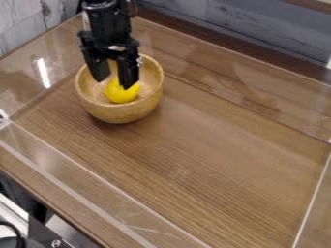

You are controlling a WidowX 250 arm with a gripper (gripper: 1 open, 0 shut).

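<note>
My black gripper (pixel 110 70) reaches down from the top of the camera view into a tan wooden bowl (pixel 141 105) at the upper left of the table. A yellow object (pixel 123 92), rounded, lies in the bowl just below the gripper's fingers, its top partly behind them. The fingers appear spread apart over it; whether they touch it I cannot tell.
The wooden table (pixel 220 165) is bare to the right and in front of the bowl. A pale wall runs along the back right. Dark cables or parts lie at the lower left edge.
</note>
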